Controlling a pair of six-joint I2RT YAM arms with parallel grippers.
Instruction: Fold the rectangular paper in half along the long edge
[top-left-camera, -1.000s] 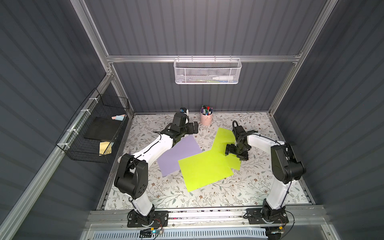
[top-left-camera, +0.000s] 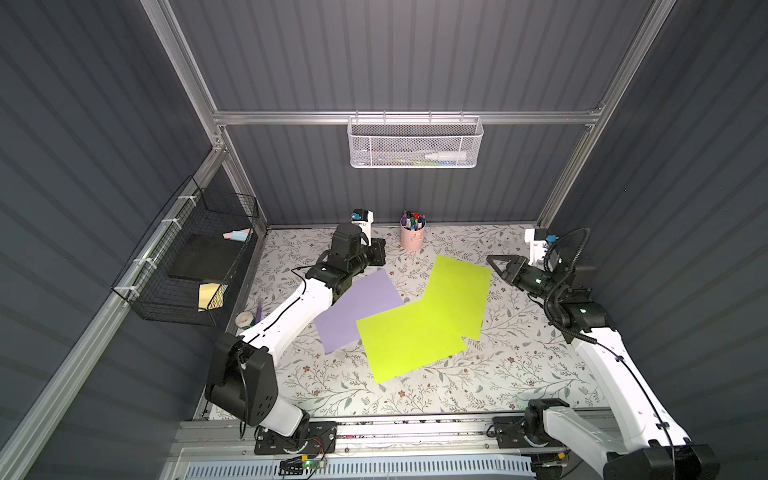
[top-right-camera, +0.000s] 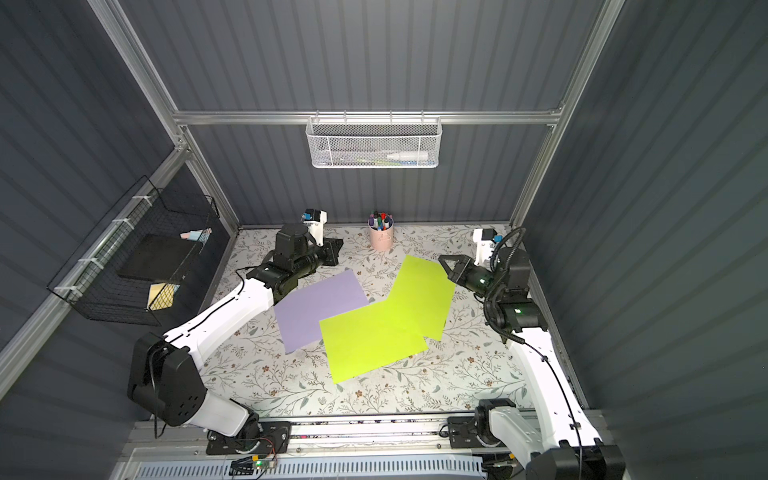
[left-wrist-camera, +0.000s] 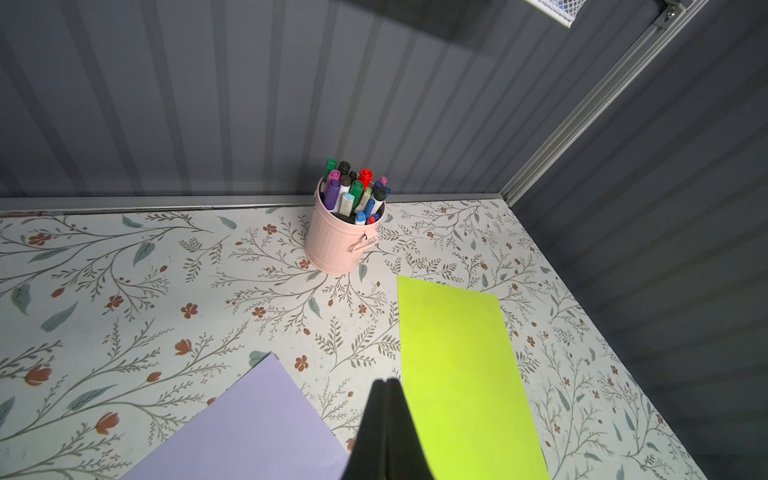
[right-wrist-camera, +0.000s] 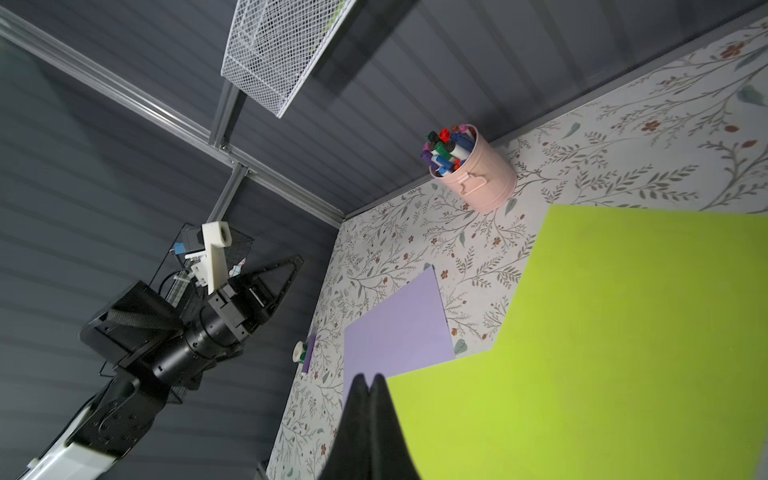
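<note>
Two yellow-green paper sheets overlap flat on the table, one lower in the middle (top-left-camera: 400, 344), the other (top-left-camera: 460, 288) behind it to the right. A lilac sheet (top-left-camera: 348, 316) lies partly under them on the left. My left gripper hangs above the lilac sheet's far end, shut, nothing seen between its fingers. My right gripper is raised over the right edge of the rear yellow-green sheet, also shut and empty.
A pink cup of markers (top-left-camera: 412, 236) stands at the back. A white mesh basket (top-left-camera: 414, 148) hangs on the rear wall, a black wire basket (top-left-camera: 172, 296) on the left. The front table strip is clear.
My right arm has risen from low over the yellow-green paper and moved to the right. Its fingers closed without catching the right edge of the rear sheet and came up empty. My left arm has lifted slightly and drawn back a little. The sheets look unchanged.
</note>
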